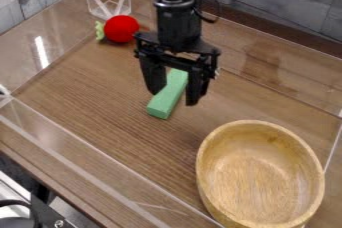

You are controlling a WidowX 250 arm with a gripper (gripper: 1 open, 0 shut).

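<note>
My black gripper [175, 76] hangs over the middle of the wooden table, open, with its two fingers straddling the area at the upper end of a green block [166, 98]. The block lies diagonally on the table, partly covered by the gripper; whether the fingers touch it I cannot tell.
A red toy strawberry [119, 28] with a green leafy top and a pale object [110, 0] behind it sits at the back left. A large tan bowl [259, 172] fills the front right. The left and right middle of the table are clear.
</note>
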